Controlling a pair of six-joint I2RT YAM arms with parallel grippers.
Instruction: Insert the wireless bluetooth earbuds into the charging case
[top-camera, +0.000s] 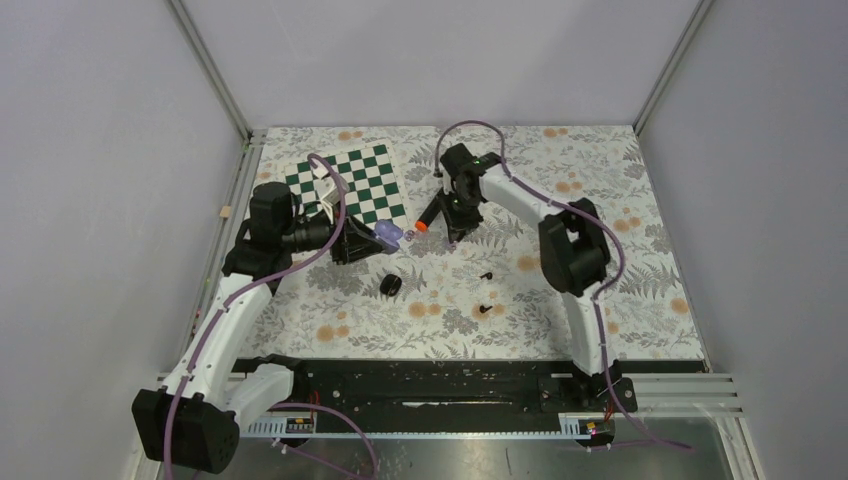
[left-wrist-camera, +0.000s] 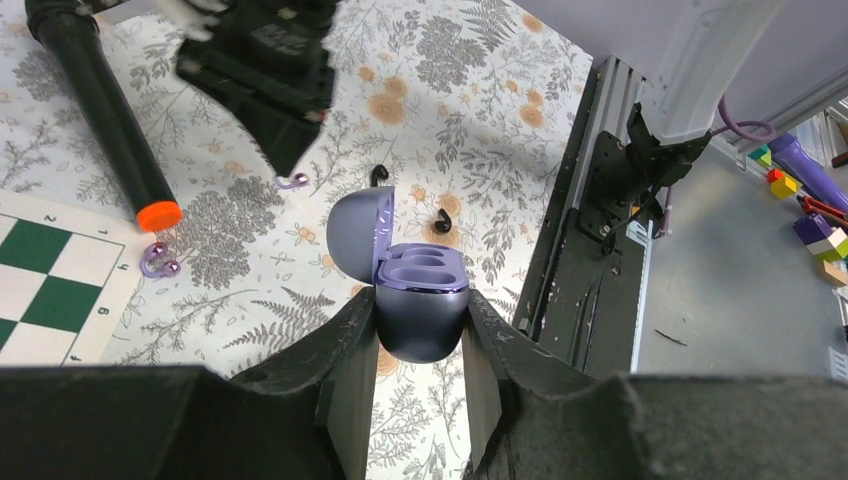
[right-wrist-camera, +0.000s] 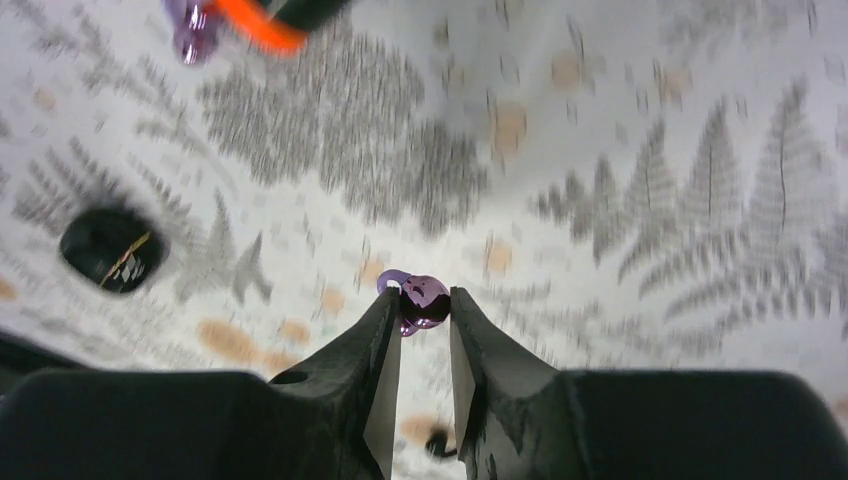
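Observation:
An open lilac charging case (left-wrist-camera: 420, 310), lid raised, is held by my shut left gripper; its earbud slots face up. My right gripper is shut on a small glossy purple earbud (right-wrist-camera: 430, 295), blurred in its wrist view; in the top view it hangs right of the case. A single lilac clip-on earbud lies by the checkerboard's corner, and a small lilac piece (left-wrist-camera: 292, 181) shows below the right gripper in the left wrist view.
A black tube with orange end (left-wrist-camera: 110, 130), a checkerboard (top-camera: 355, 175), a black case (top-camera: 391, 285) and two small black earbuds (left-wrist-camera: 442, 222) lie on the floral mat. The mat's right side is fairly clear.

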